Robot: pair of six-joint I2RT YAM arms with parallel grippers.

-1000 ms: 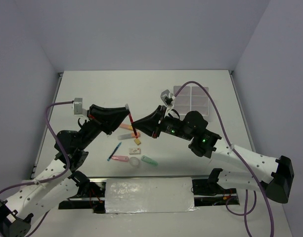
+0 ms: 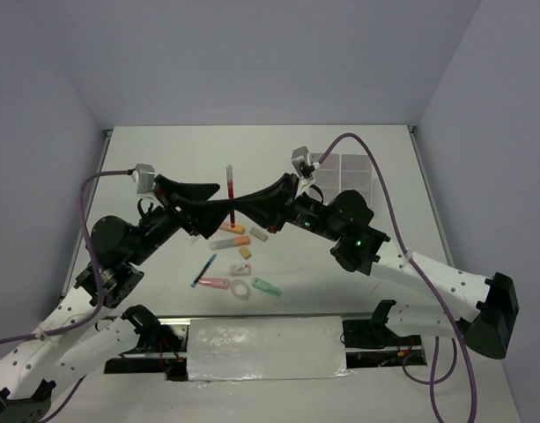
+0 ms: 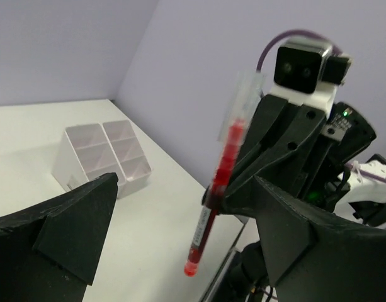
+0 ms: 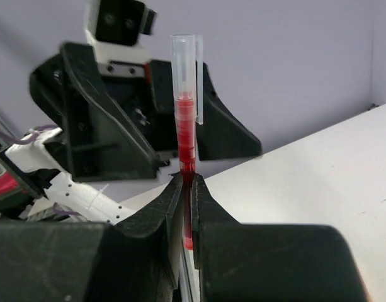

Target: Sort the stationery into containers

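A red pen with a clear cap [image 4: 185, 132] stands nearly upright, its lower half between the fingertips of my right gripper, which is shut on it. My left gripper is open, its fingers spread wide either side of the pen in the left wrist view; a gap shows on both sides. From the top the two grippers meet almost tip to tip above the table, the pen [image 2: 230, 181] showing between them. A white box divided into compartments [image 2: 353, 169] stands at the back right, partly behind the right arm. Its visible compartments look empty in the left wrist view.
Several items lie mid-table below the grippers: a blue pen [image 2: 203, 270], a pink item [image 2: 214, 283], a green item [image 2: 268, 287], a tape roll [image 2: 240, 289], a yellow block [image 2: 245, 253] and orange pieces. The table's back and right [image 2: 393, 229] are clear except for the white compartment box.
My left gripper has opened around the pen and turned. The right gripper moved slightly left and up in the top view; the pen, earlier tilted, now stands straighter and higher there.
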